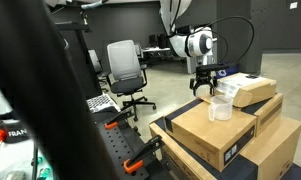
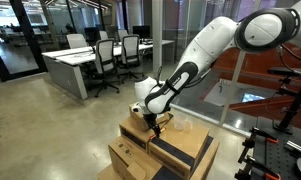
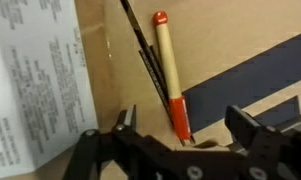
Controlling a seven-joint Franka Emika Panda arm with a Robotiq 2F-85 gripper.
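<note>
A slim stick [image 3: 168,68] with red ends and a pale tan middle lies on brown cardboard in the wrist view. Thin dark sticks [image 3: 147,52] lie close along its left side. My gripper is open, one finger on each side of the stick's near red end, with nothing gripped. In exterior view 1 the gripper [image 1: 204,82] hangs over the far part of a cardboard box [image 1: 202,126]. The sticks are too small to make out there.
A clear plastic container [image 1: 221,107] stands on the box, close to the gripper. White printed paper [image 3: 35,85] fills the left of the wrist view, and a dark strip [image 3: 260,80] crosses the cardboard. More boxes [image 1: 273,145] stand around.
</note>
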